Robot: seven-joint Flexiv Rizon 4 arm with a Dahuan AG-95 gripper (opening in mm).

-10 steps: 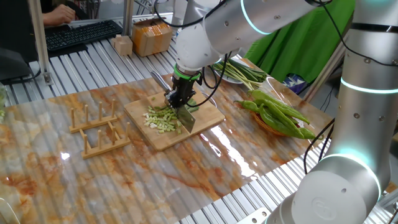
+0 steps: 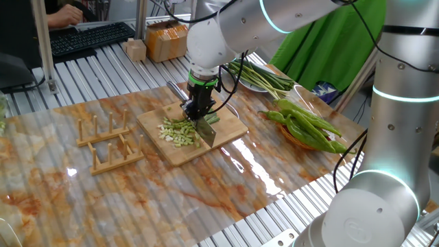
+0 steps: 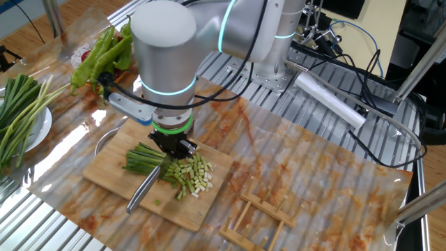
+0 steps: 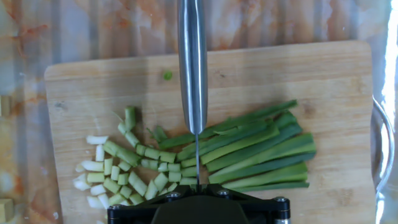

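My gripper [image 2: 199, 108] is shut on a knife, low over a wooden cutting board [image 2: 152, 130]. The knife's steel handle [image 4: 193, 68] sticks out past the gripper in the wrist view, and its broad blade [image 2: 206, 132] points down toward the board. Cut pieces of green onion [image 4: 127, 171], white to pale green, lie left of the blade in that view. On its right, longer green stalks [image 4: 261, 152] lie side by side. The blade shows edge-on there, between pieces and stalks; whether it touches the board is hard to see.
A wooden peg rack [image 2: 110, 147] stands beside the board. Green peppers [image 2: 302, 127] fill a basket on the other side, near a plate of whole green onions [image 3: 24, 115]. Bare marbled tabletop [image 2: 137, 206] lies in front.
The arm's wrist has shifted slightly left in exterior view 1. The knife blade and the board look almost unmoved, and the gripper has stayed shut on the knife.
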